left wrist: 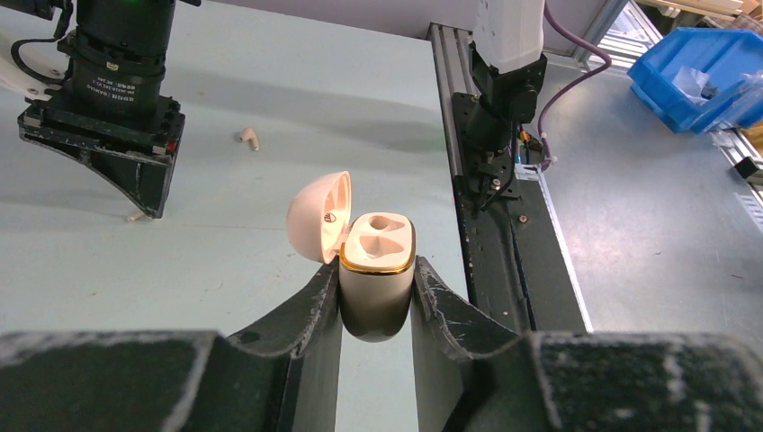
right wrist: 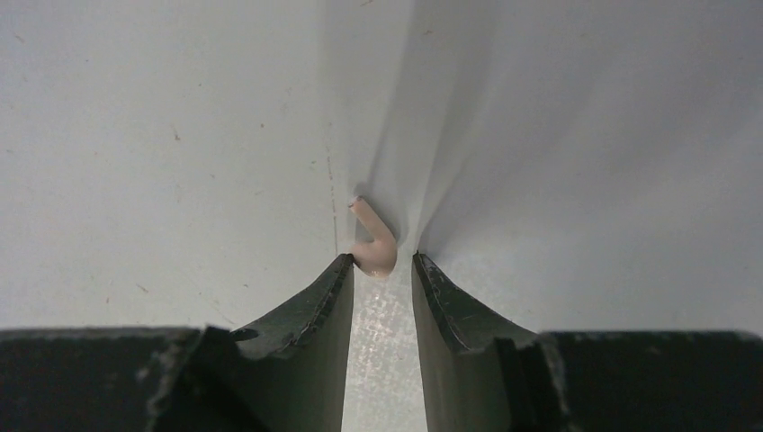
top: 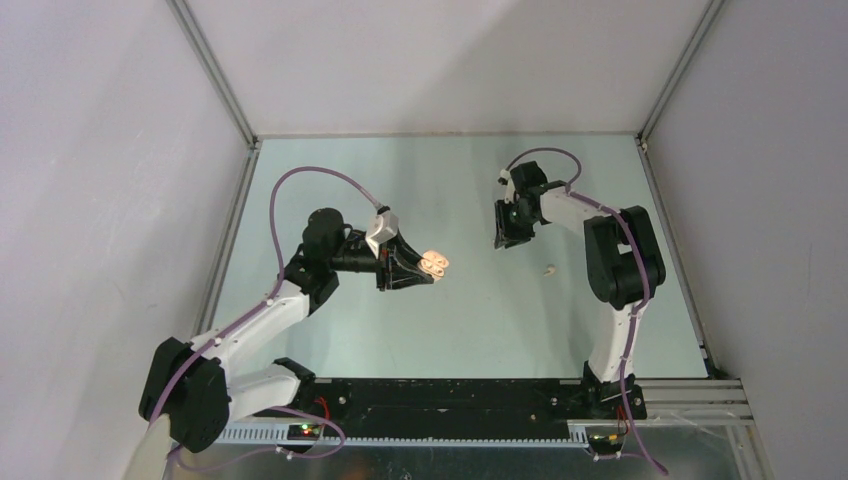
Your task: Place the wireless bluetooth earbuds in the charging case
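The cream charging case (left wrist: 371, 301), with a gold band round its rim, is held upright between the fingers of my left gripper, which is shut on it. Its lid (left wrist: 319, 220) stands open to one side, and the hollows in its top look empty. One pinkish earbud (right wrist: 382, 243) lies on the table by the fingertips of my right gripper. The fingers there are part open, with the bud's round head between them, close to the left finger. Contact cannot be made out. A second earbud (left wrist: 250, 138) rests loose on the table.
Around the grippers the pale table (top: 440, 335) is bare but for the two earbuds. A dark rail (top: 450, 400) runs along its front edge, and walls enclose the other sides. A blue bin (left wrist: 697, 76) stands off the table.
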